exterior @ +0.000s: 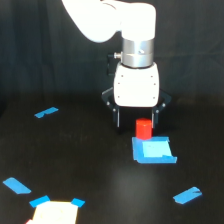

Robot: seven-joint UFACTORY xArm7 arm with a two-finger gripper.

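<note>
A small red block (pixel 144 129) stands at the back edge of a pale blue square pad (pixel 156 149) outlined in brighter blue tape. Right behind it is my gripper (pixel 137 122), hanging from the white arm. The dark fingers stand wide apart, one left of the block and the other to its right. So the gripper looks open. Whether any part of it touches the block cannot be made out against the dark background.
Blue tape strips mark the black table at the far left (pixel 46 112), near left (pixel 17 186) and near right (pixel 187 195). A pale, cream-coloured object (pixel 55 213) sits at the front left edge. The table's middle left is clear.
</note>
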